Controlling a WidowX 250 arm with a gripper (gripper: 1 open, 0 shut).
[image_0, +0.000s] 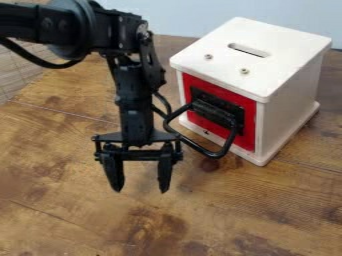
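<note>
My black gripper (139, 176) hangs open, fingertips down, over the wooden table (241, 225), left of and nearer the camera than a white box (287, 100). Nothing is between its fingers. The box has a red front panel (247, 140) with a black fitting and a black loop handle (201, 147) sticking out toward the gripper. A slot and two small bolts show on its sloped top.
Bare tabletop lies in front of and right of the box and below the gripper. A pale wall fills the back behind the box.
</note>
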